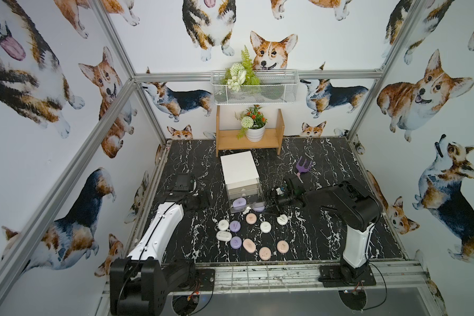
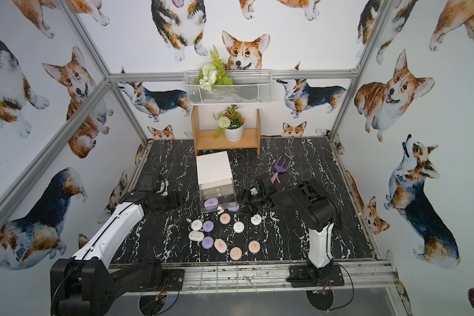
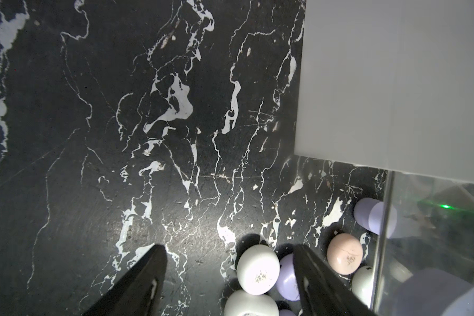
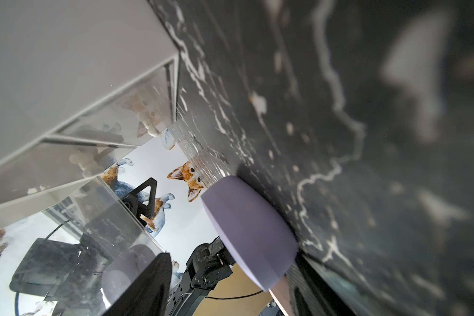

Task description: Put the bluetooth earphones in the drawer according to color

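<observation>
A white drawer unit (image 1: 239, 168) stands mid-table with a clear drawer pulled out, a purple earphone case (image 1: 239, 202) in it. Beside that drawer a second purple case (image 4: 250, 231) lies on the table; my right gripper is open close to the right of it. In front lie several white, purple and pink cases, such as a white case (image 3: 257, 268) and a pink case (image 3: 344, 252). My left gripper is open over the table left of the unit, holding nothing.
A wooden shelf (image 1: 231, 139) with a potted flower and a wire basket (image 1: 279, 92) are at the back. A purple fork-like tool (image 1: 303, 166) lies back right. The table's back left is clear.
</observation>
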